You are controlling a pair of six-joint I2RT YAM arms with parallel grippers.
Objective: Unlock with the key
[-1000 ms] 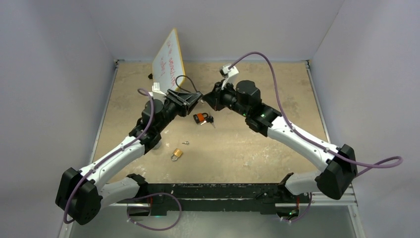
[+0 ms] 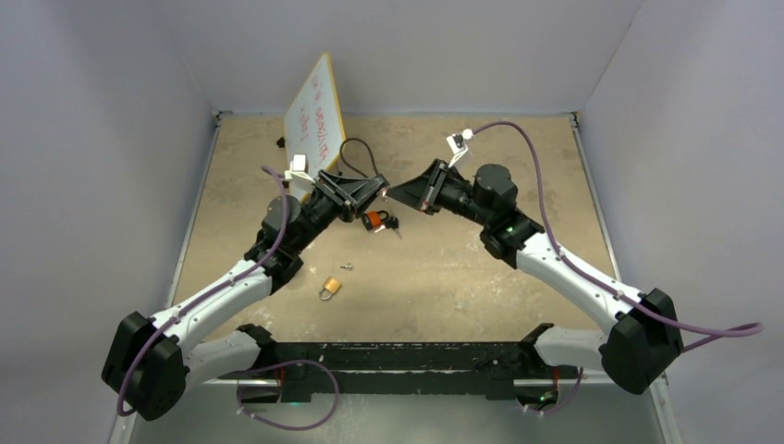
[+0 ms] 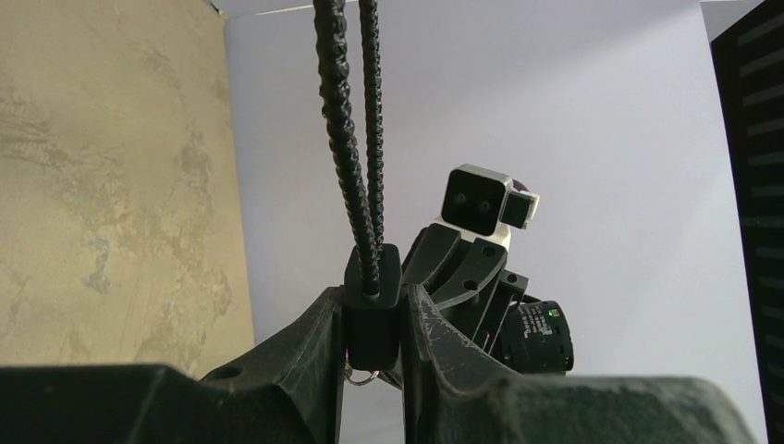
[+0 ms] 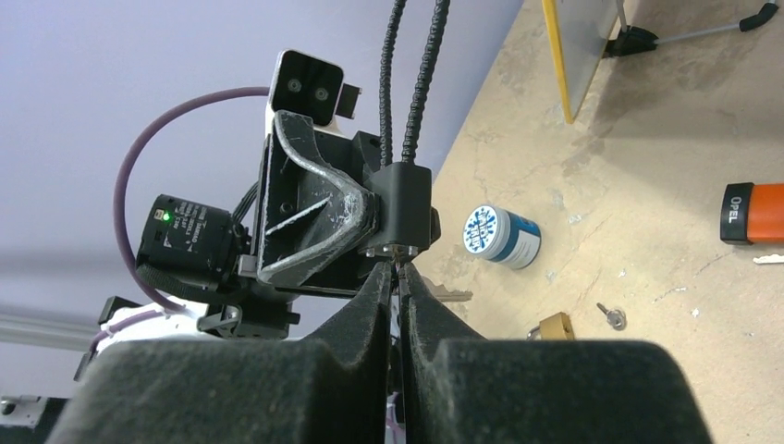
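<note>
My left gripper (image 2: 377, 185) is shut on a black lock body (image 3: 370, 328) with a ribbed cable loop (image 3: 344, 148) rising from it. Facing it from the right, my right gripper (image 2: 394, 192) has its fingertips just below the lock's underside in the right wrist view, very close together. A key blade (image 4: 455, 294) shows behind those fingertips; whether they grip it, or whether it is in the lock, I cannot tell.
A brass padlock (image 2: 330, 288), a small key (image 2: 346, 266), a black-and-orange item (image 2: 373, 220) with keys, and a blue-white tin (image 4: 501, 237) lie on the floor. A white board (image 2: 312, 120) leans at the back left. The floor's right side is clear.
Both arms moved right over the last second, the right one more and turning.
</note>
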